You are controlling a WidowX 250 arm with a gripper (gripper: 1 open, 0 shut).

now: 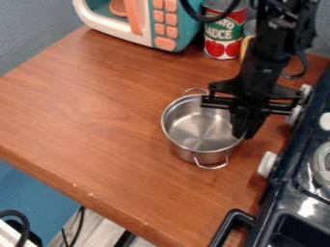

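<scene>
A steel pot [194,130] with wire handles sits on the wooden table near the stove's edge. My black gripper [238,121] is lowered over the right part of the pot, its fingers reaching down at the pot's right rim. Whether they are open or closed on the rim is hard to tell.
The black stove [299,193] with white knobs runs along the right. At the back stand a toy microwave [161,19] and a red can [222,39]. The left of the wooden table [77,106] is clear.
</scene>
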